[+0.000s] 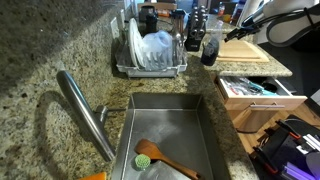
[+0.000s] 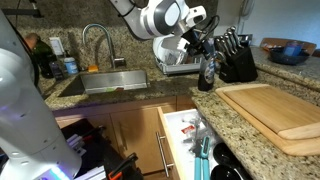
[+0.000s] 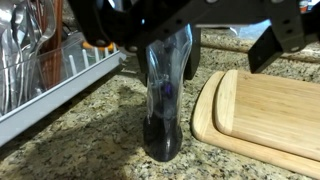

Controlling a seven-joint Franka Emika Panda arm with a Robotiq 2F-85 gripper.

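Observation:
A tall bottle, clear above with a black lower end, stands upright on the granite counter in the wrist view. The same bottle appears beside the dish rack in exterior view 1, and the bottle is in front of the knife block in exterior view 2. My gripper is open, close to the bottle's upper part. In the wrist view its dark fingers spread to both sides of the bottle's upper portion, whose top is out of frame. Whether either finger touches it, I cannot tell.
Wooden cutting boards lie beside the bottle. A knife block stands close behind it, and a dish rack is to its left in exterior view 1. Below the counter, a drawer with utensils is pulled out.

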